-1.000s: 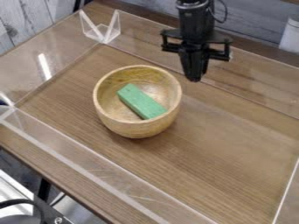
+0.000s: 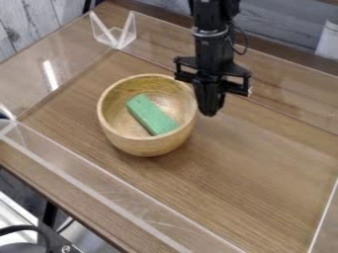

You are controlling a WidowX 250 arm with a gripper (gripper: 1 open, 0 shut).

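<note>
A round wooden bowl (image 2: pixel 177 141) sits on the table in the left-middle, holding a green rectangular block (image 2: pixel 150 114) that lies at a slant. My black gripper (image 2: pixel 211 107) is just to the right of the bowl's back rim, low over it, with its fingertips shut and nothing visible between them.
The bare tabletop (image 2: pixel 244 183) is clear to the right and front. A white clear-sided holder (image 2: pixel 115 32) stands at the back left. A white object (image 2: pixel 330 42) is at the back right edge. Cables lie at the lower left, off the table.
My gripper has moved leftward and down toward the bowl's right rim. The bowl and block sit slightly further left than before.
</note>
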